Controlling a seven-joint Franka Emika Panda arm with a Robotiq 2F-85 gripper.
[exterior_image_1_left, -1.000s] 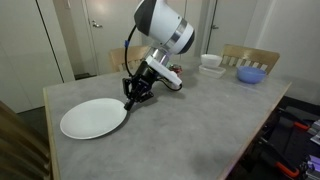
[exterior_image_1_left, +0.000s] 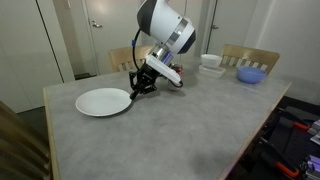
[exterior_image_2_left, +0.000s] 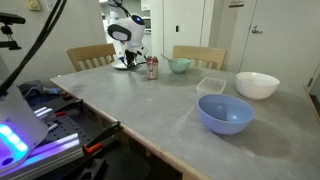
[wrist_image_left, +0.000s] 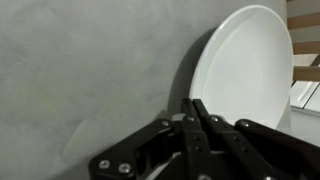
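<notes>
A large white oval plate (exterior_image_1_left: 104, 102) is at the far left of the grey table, with its right edge by my gripper (exterior_image_1_left: 133, 96). In the wrist view the plate (wrist_image_left: 245, 65) fills the upper right, its near rim running down to the fingertips. My gripper is shut, and the thin rim appears to be between its fingers. A dark shadow lies along the plate's edge. From the second exterior view, the arm partly hides the plate and the fingertips are too small to make out.
A reddish can (exterior_image_2_left: 152, 68) stands near the arm. Beyond it are a green bowl (exterior_image_2_left: 179, 66), a clear container (exterior_image_2_left: 211, 87), a white bowl (exterior_image_2_left: 257, 86) and a blue bowl (exterior_image_2_left: 226, 114). The table's middle (exterior_image_1_left: 185, 120) is clear. Wooden chairs (exterior_image_2_left: 196, 57) line the table's edge.
Compared with about a second ago, the plate has shifted up and right in the first exterior view, together with my gripper.
</notes>
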